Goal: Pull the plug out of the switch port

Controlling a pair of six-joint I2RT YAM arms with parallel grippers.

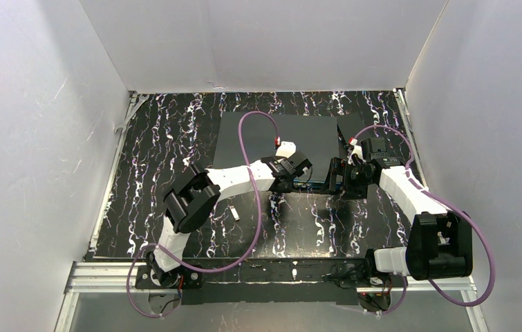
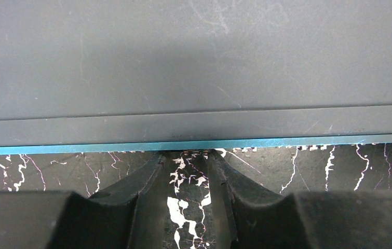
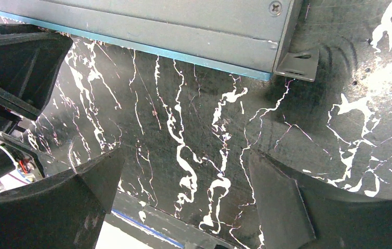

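Note:
The switch [image 1: 313,142] is a flat dark grey box with a blue front edge, lying across the middle of the table. At that front edge in the left wrist view, the fingertips of my left gripper stand part open. Through the narrow gap I see only table; no plug can be made out there. The ports [image 2: 315,147] face down the table and barely show beneath the blue edge. My right gripper is wide open and empty, over bare table in front of the right end of the switch [image 3: 183,31].
A small white piece [image 1: 234,213] lies on the table left of centre. A bracket [image 3: 298,66] juts from the right end of the switch. A purple cable [image 1: 258,207] loops over the left arm. In the right wrist view, the left gripper's body [image 3: 17,72] is close by.

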